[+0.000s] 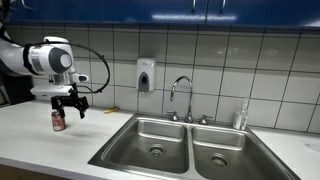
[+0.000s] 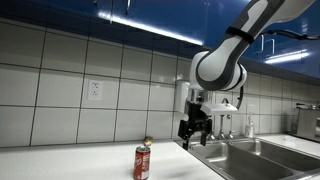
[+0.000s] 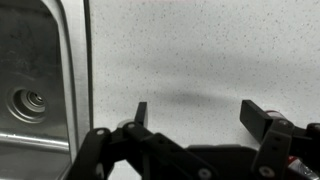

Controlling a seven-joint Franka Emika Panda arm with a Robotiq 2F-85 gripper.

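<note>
A red and silver can [image 1: 58,122] stands upright on the white counter at the left. From the second exterior view, the can [image 2: 142,162] is left of my gripper [image 2: 196,139] and clear of it. My gripper [image 1: 69,106] is open above the counter, its fingers pointing down. In the wrist view the gripper has its fingers wide apart, only bare speckled counter [image 3: 180,60] showing between them. At the lower right there, part of the can [image 3: 302,168] shows beyond the right finger, which hides some of it.
A double steel sink [image 1: 190,155] with a tall faucet [image 1: 181,97] fills the middle of the counter. Behind it stands a bottle [image 1: 241,115]. A soap dispenser [image 1: 146,74] hangs on the tiled wall. A small yellow-orange item [image 1: 112,109] lies near that wall.
</note>
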